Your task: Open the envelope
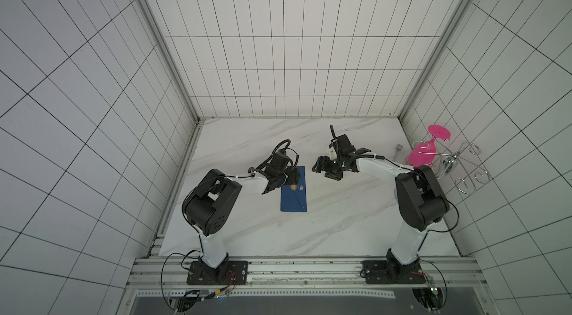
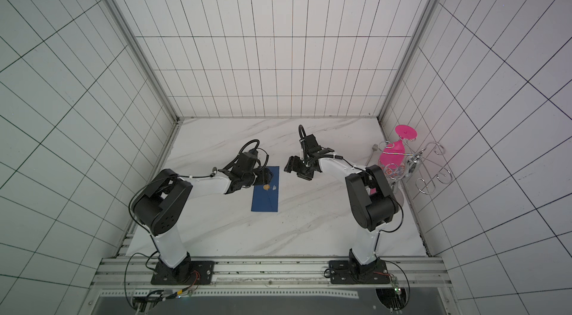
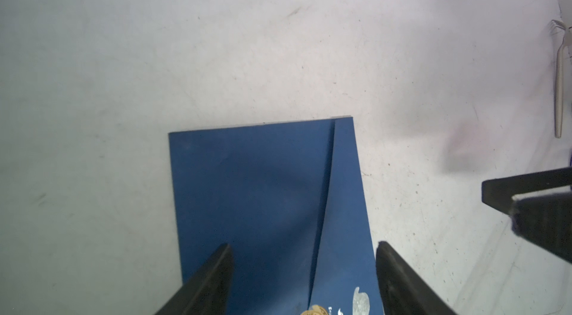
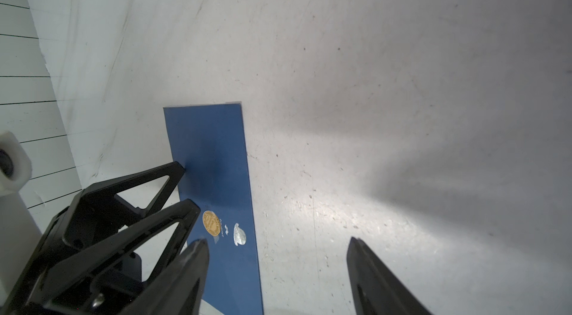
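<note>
A dark blue envelope [image 1: 293,200] lies flat on the white table, with a gold seal [image 4: 211,223] and a torn white patch [image 4: 239,234]. A long flap edge runs along it in the left wrist view. My left gripper is over the envelope, fingers apart, with nothing visibly held. My right gripper is just right of the envelope, open over bare table, its fingers seen at the bottom of the right wrist view.
At the far right stands a pink wine glass, upside down [image 1: 421,154] on a wire rack [image 1: 470,172], and a metal utensil [image 3: 559,88] lies nearby. The rest of the table [image 1: 238,142] is clear.
</note>
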